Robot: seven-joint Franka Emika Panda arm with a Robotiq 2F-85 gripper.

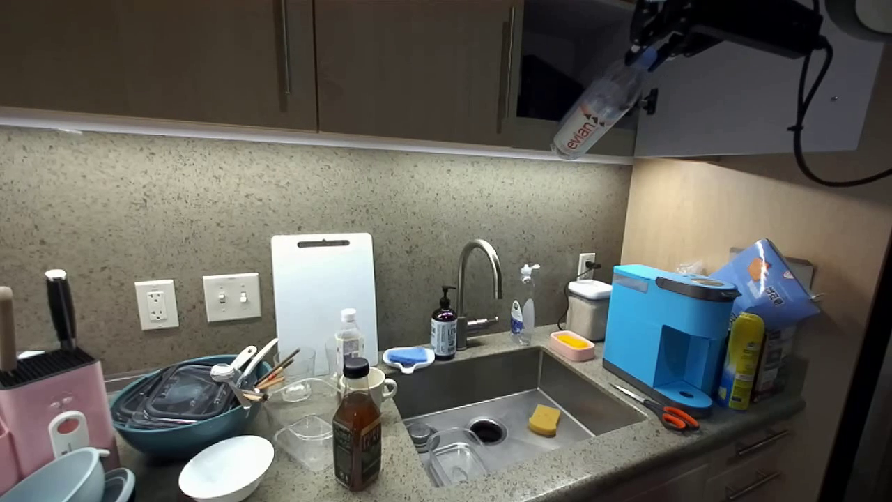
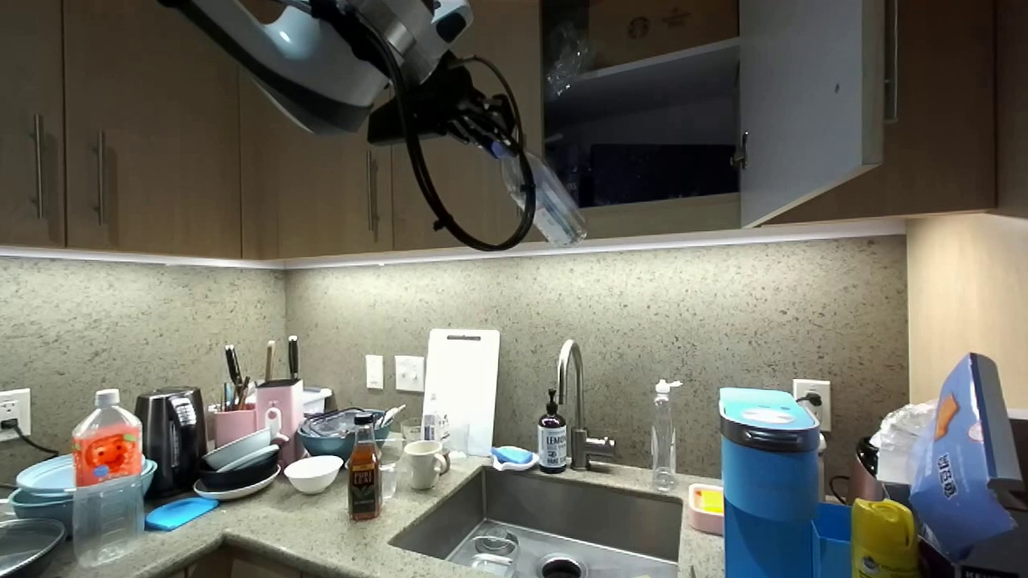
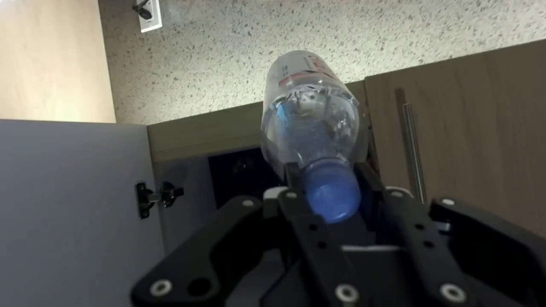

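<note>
A clear Evian bottle (image 1: 595, 113) with a blue cap hangs tilted, its base pointing down and to the left in exterior view 1. My gripper is shut on it at the neck and cap, one finger on each side of the blue cap in the wrist view. In exterior view 2 the bottle (image 2: 552, 199) is in front of the lower edge of an open upper cabinet (image 2: 643, 125). Dark boxes stand inside that cabinet, and its door (image 2: 809, 101) is swung out to the right.
Below are the sink (image 1: 510, 406) with a yellow sponge (image 1: 544, 420), the faucet (image 1: 479, 284) and a blue coffee machine (image 1: 660, 326). Dishes and a brown sauce bottle (image 1: 357, 431) crowd the counter at left. The cabinet's lower shelf is partly filled.
</note>
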